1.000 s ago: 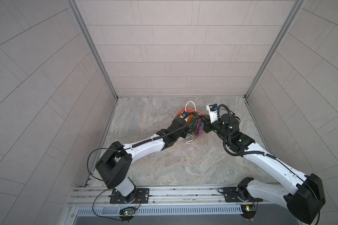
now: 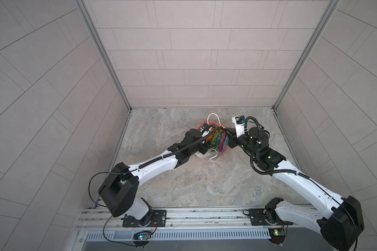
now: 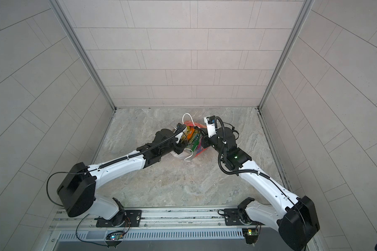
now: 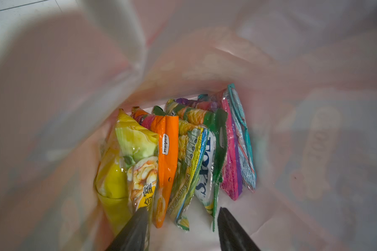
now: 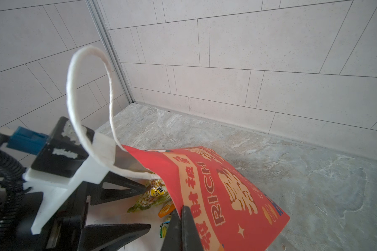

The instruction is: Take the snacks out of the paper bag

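Observation:
A red paper bag [image 5: 238, 188] with white handles stands on the marble surface, its top open. Inside, in the left wrist view, several snack packets lie side by side: a yellow one [image 4: 113, 188], an orange one [image 4: 167, 150], green and pink ones [image 4: 232, 171]. My left gripper is open above them, its fingertips at the lower edge of the yellow and green packets. My right gripper is shut at the bag's rim beside a handle, apparently pinching the thin red paper.
Tiled walls surround the marble surface [image 2: 155, 125] on three sides. The surface is clear around the bag, and both arms converge closely over it.
My left gripper and arm have drawn back slightly to the lower left over the bag. The right arm has barely moved.

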